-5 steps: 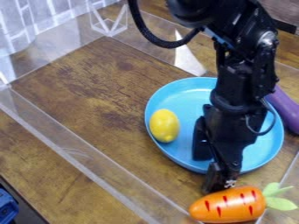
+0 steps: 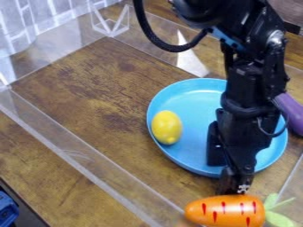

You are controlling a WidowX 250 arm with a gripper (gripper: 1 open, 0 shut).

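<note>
The black gripper (image 2: 233, 177) points down over the right half of a blue plate (image 2: 196, 92), its fingertips low near the plate's front rim, just above an orange toy carrot (image 2: 222, 211) with a green top. A yellow egg-shaped object (image 2: 166, 128) sits on the left part of the plate. The gap between the fingers is hard to make out, as the arm's dark body covers it.
A purple object (image 2: 288, 111) lies right of the plate, partly behind the arm. Clear plastic walls border the wooden surface (image 2: 83, 106), whose left part is bare. A dark blue container (image 2: 7, 213) shows at the lower left.
The arm has shifted slightly to the right. The carrot sits a little differently, slightly further left than about one second ago.
</note>
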